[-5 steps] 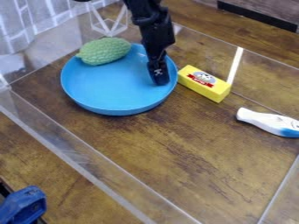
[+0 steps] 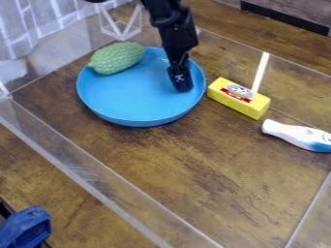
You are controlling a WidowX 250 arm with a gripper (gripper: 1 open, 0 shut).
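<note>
My black gripper reaches down from the top of the view to the back right inside of a blue round plate; it is open, and its fingertips are dark and hard to make out against the plate. A green, textured oval object rests on the plate's back left rim. Just right of the plate lies a yellow box with a small printed picture.
A white tube with blue markings lies at the right. A crumpled blue object is at the lower left corner. The wooden table is bare across the front middle.
The plate has shifted slightly right along with my gripper. The yellow box sits a little further right than a second ago.
</note>
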